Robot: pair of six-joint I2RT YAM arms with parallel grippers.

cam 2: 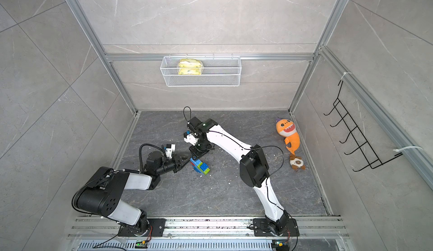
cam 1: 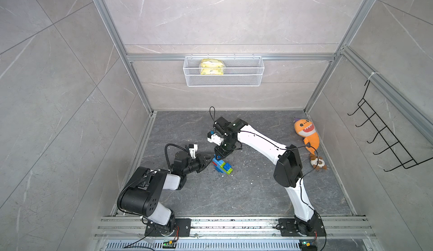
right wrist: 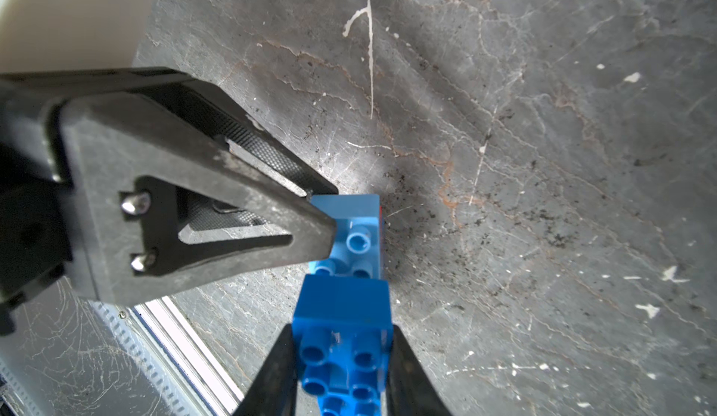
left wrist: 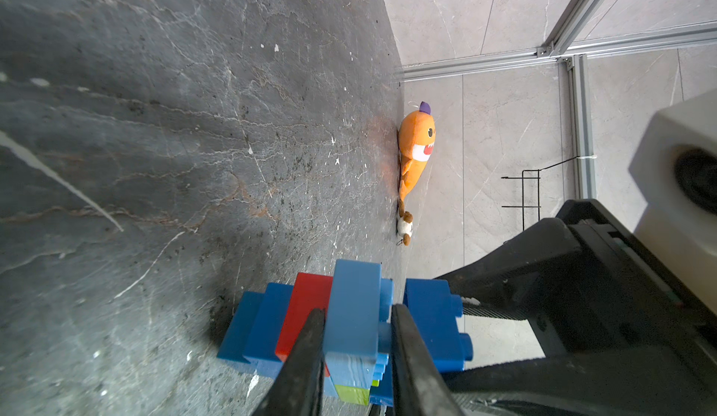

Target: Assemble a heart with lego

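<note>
A stepped Lego assembly (cam 1: 224,166) of blue, red, light blue and green bricks is at the centre of the workspace. My left gripper is shut on its light blue end brick (left wrist: 353,307); a red brick (left wrist: 304,307) and darker blue bricks (left wrist: 263,326) adjoin that end. From the right side, my right gripper is shut on a dark blue brick (right wrist: 342,301), studs upward. In the left wrist view this brick is just above the light blue studs, with a narrow gap. The right wrist view shows exposed studs beside the left fingers (right wrist: 298,229).
An orange shark plush (cam 1: 308,135) and a small brown-and-white plush (cam 1: 317,162) lie by the right wall. A wire basket (cam 1: 243,77) hangs on the back wall, a black hook rack (cam 1: 383,131) on the right. Floor to the assembly's right and front is otherwise clear.
</note>
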